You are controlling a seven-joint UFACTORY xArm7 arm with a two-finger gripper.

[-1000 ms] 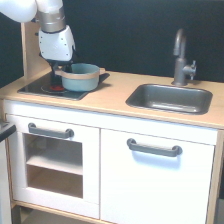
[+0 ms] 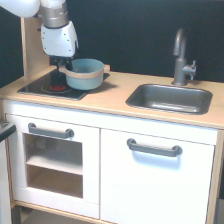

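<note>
A blue-grey pot [image 2: 87, 78] is over the right part of the black hob at the counter's left. Whether its base touches the hob or hangs just above is hard to tell. My gripper [image 2: 63, 66] reaches down from the upper left, its dark fingers at the pot's left rim and handle. They are too small and dark to show whether they are clamped there.
On the hob [image 2: 36, 86], a reddish burner patch shows left of the pot. A steel sink [image 2: 170, 98] with a dark tap [image 2: 181, 60] occupies the right side. Bare wooden counter [image 2: 112, 95] lies between. Below are a white cabinet door [image 2: 150, 180] and an oven door with a window.
The arm and the pot have both shifted slightly to the right and up in the view. More of the red burner patch shows to the pot's left.
</note>
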